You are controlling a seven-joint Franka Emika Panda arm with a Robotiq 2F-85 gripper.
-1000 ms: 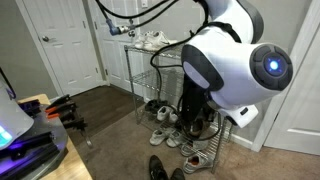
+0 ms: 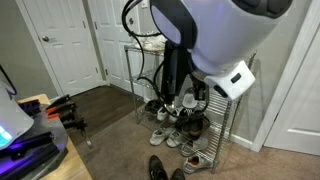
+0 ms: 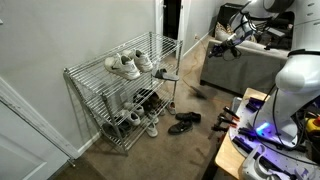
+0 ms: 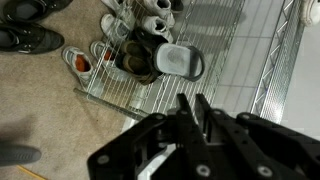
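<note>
In the wrist view my gripper points towards the wire shoe rack (image 4: 215, 70), its two narrow fingertips fairly close together. A grey clog with a strap (image 4: 175, 60) appears just past the tips. The view does not settle whether the fingers touch it, or what lies between them. Dark and brown shoes (image 4: 138, 58) lie beside the clog, and a light shoe (image 4: 77, 62) is near the rack's edge. In exterior view 1 the arm's white body (image 2: 215, 45) hides much of the gripper and part of the rack.
White sneakers (image 3: 122, 65) stand on the top shelf, and a grey shoe (image 3: 166, 75) is at its right end. Several shoes fill the lower tier. Black shoes (image 3: 184, 121) lie on the carpet in front. Clear floor (image 3: 185, 165) surrounds them.
The arm's white body has risen and come nearer to exterior view 1, covering more of the upper frame. More of the rack's lower front shows beneath it.
</note>
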